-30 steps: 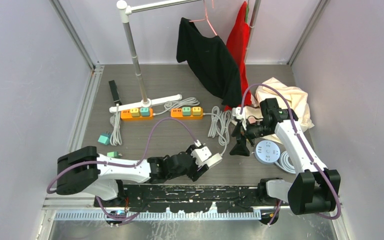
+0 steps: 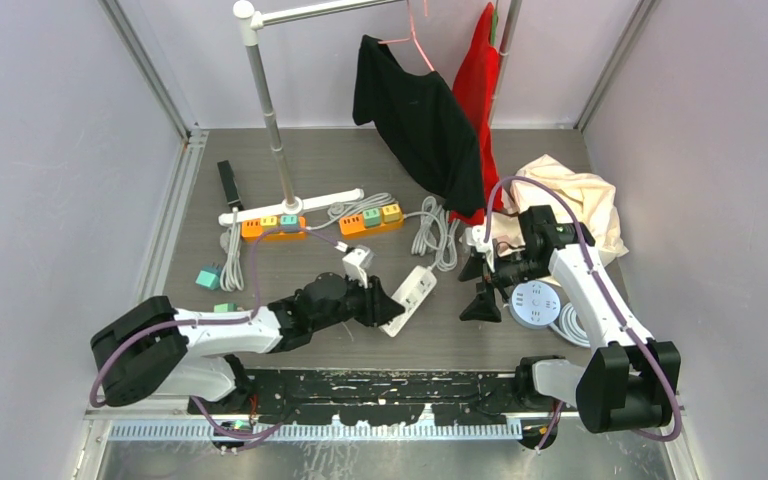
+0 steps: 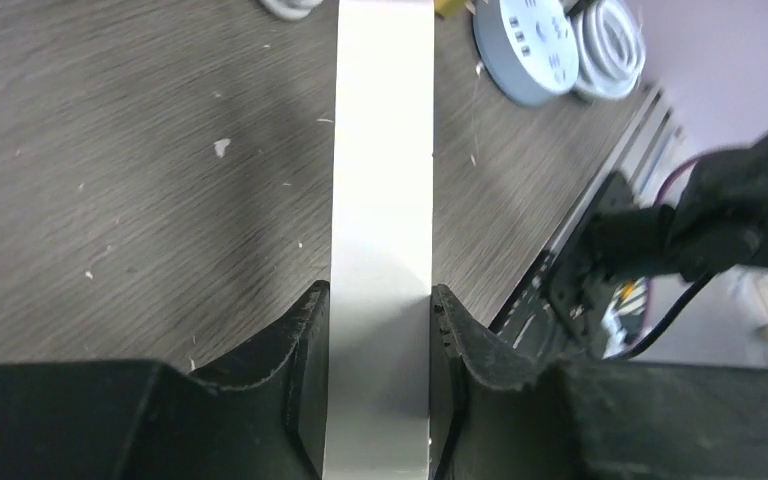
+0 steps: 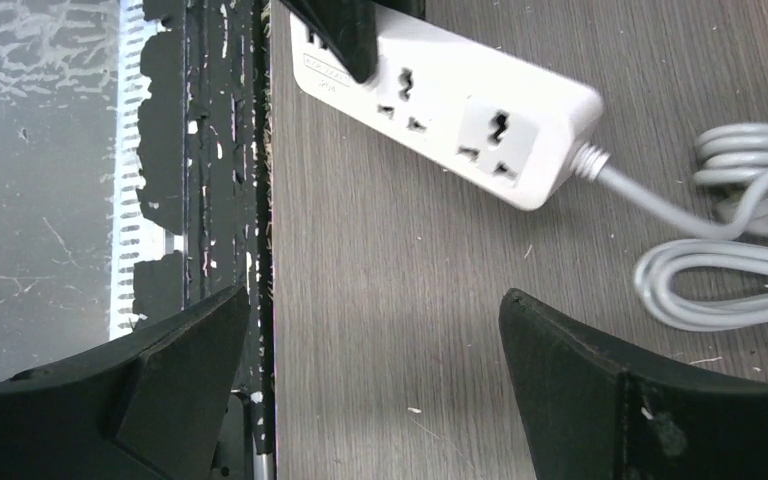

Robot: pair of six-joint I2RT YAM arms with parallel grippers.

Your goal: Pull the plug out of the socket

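In the top view, my left gripper (image 2: 388, 308) is shut on the near end of a white power strip (image 2: 417, 287). The left wrist view shows the strip's narrow white side (image 3: 381, 200) between both fingers, seemingly raised off the tabletop. Bare sockets on the white power strip (image 4: 480, 115) show in the right wrist view; no plug is visible on that part. My right gripper (image 2: 472, 295) stands open to the right of the strip, nothing between its fingers. Farther back, orange strips (image 2: 350, 226) carry yellow plugs (image 2: 391, 213) and green plugs (image 2: 372, 217).
A round socket unit (image 2: 535, 304) lies beside the right arm, with cream cloth (image 2: 570, 200) behind it. Coiled grey cable (image 2: 434, 235) trails from the strip. Loose green plugs (image 2: 208, 278) lie at left. A rack with hanging shirts (image 2: 420, 125) stands at the back.
The white strip has swung steeper and shifted back with my left gripper, which also turned. The right orange strip has tilted slightly and the cable coil has moved. The right arm barely differs.
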